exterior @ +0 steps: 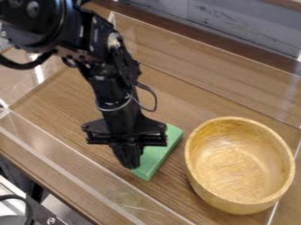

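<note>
The black gripper (pixel 129 149) hangs low over the wooden table, its body tilted toward the front left. A flat green block (pixel 161 154) lies just under and to the right of its lower end, partly covered by it. The gripper looks shut; its fingertips are mostly dark against the block, and I see nothing clearly held between them.
A yellow oval bowl (pixel 238 163) sits to the right, close beside the green block. The wooden table (pixel 212 79) is bare behind and to the left. A pale wall stands at the back, and a black cable lies at the front left corner.
</note>
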